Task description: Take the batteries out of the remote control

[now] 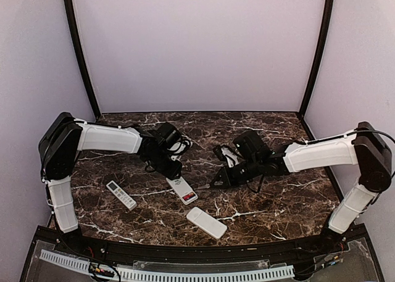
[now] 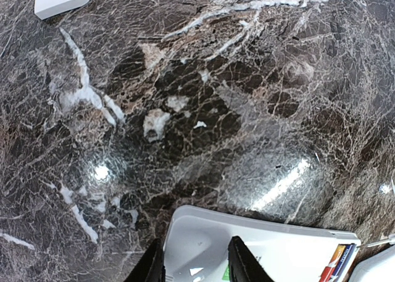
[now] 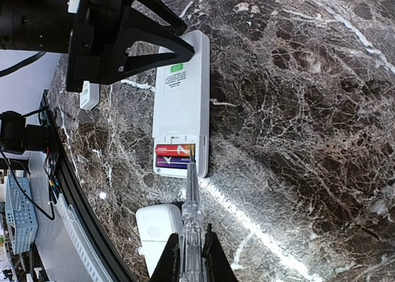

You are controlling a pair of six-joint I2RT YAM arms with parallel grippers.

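Observation:
The white remote (image 1: 182, 189) lies back up on the marble table with its battery bay open, holding a red battery (image 3: 166, 150) and a purple battery (image 3: 170, 162). My left gripper is shut on the remote's upper end, pinning it. My right gripper is shut on a slim translucent tool (image 3: 192, 202), whose tip reaches the red battery at the bay's right end in the right wrist view.
A closed white remote (image 1: 206, 223) lies in front of the open remote. Another remote (image 1: 121, 194) with buttons lies at the left. The back and right of the table are clear.

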